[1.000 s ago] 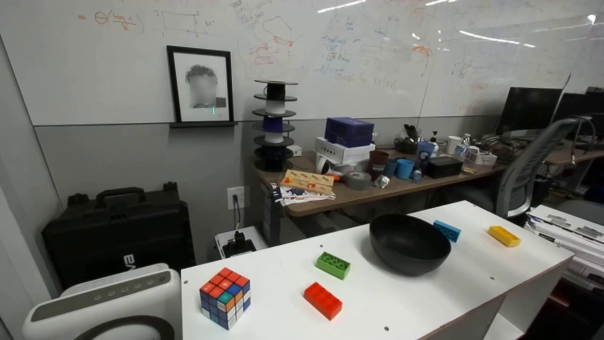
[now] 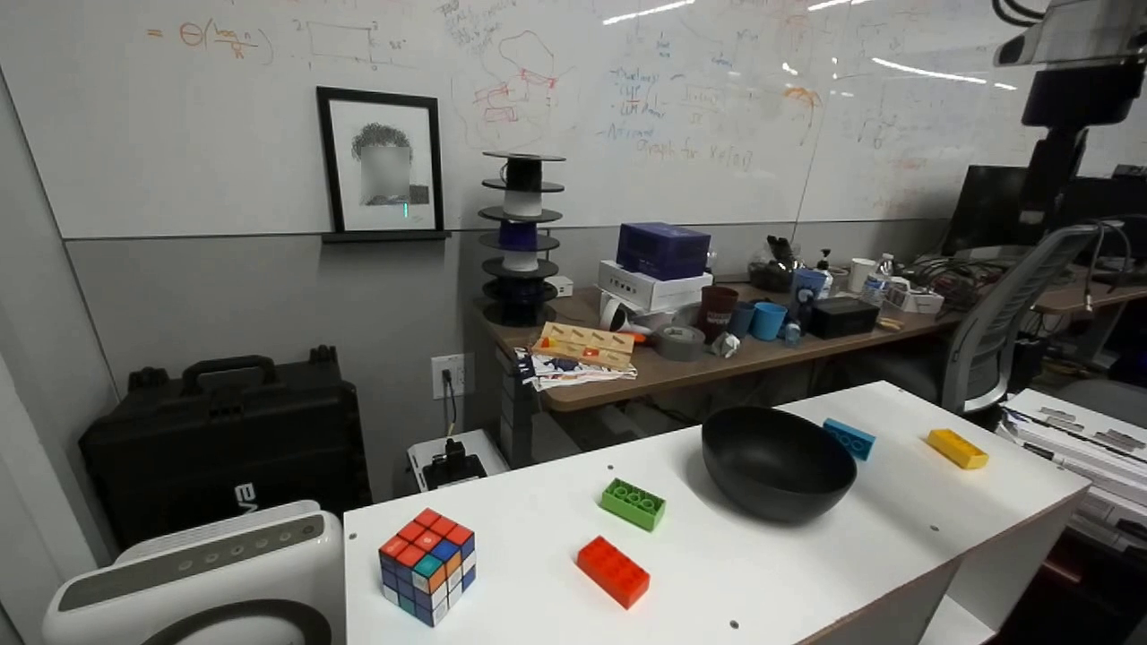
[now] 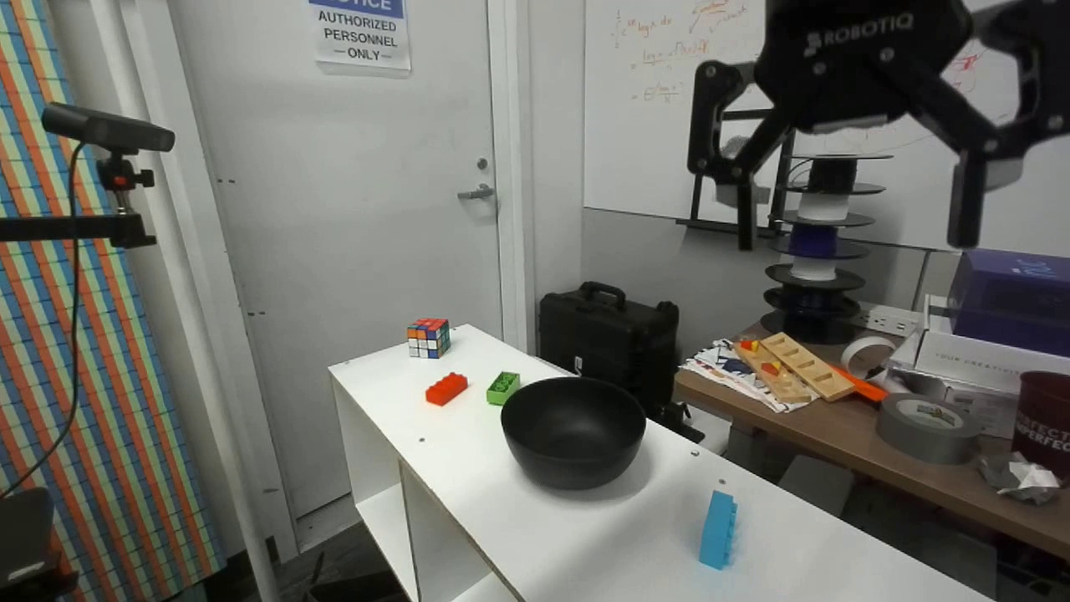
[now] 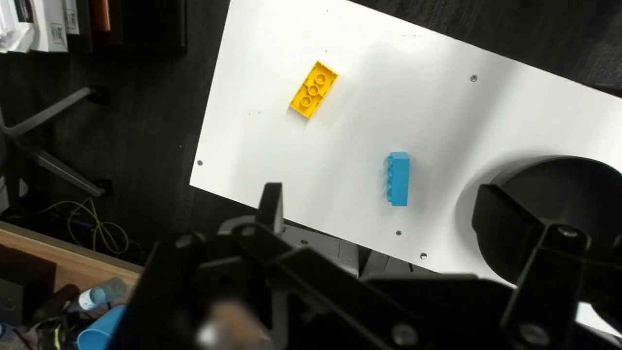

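Observation:
My gripper (image 3: pixel 858 241) hangs high above the white table, open, with nothing between its fingers; in the wrist view the gripper has its fingers spread wide. Below it lies a blue brick (image 4: pixel 399 179), resting on its side. A yellow brick (image 4: pixel 313 90) is upside down nearer the table's end. The black bowl (image 3: pixel 572 431) stands upright, and the part of its inside that shows looks empty. Past the bowl are a green brick (image 2: pixel 633 504), hollow side up, and a red brick (image 2: pixel 614 571), studs up. A Rubik's cube (image 2: pixel 427 565) sits at the far end.
The white table (image 2: pixel 505 516) is narrow, with open edges all round. A cluttered brown desk (image 2: pixel 645 381) runs behind it, with an office chair (image 2: pixel 1011 322) near its right part. Free table surface lies around the yellow and blue bricks.
In exterior view 1, my arm and gripper have come into view at the upper right. The bricks, bowl and cube have not moved.

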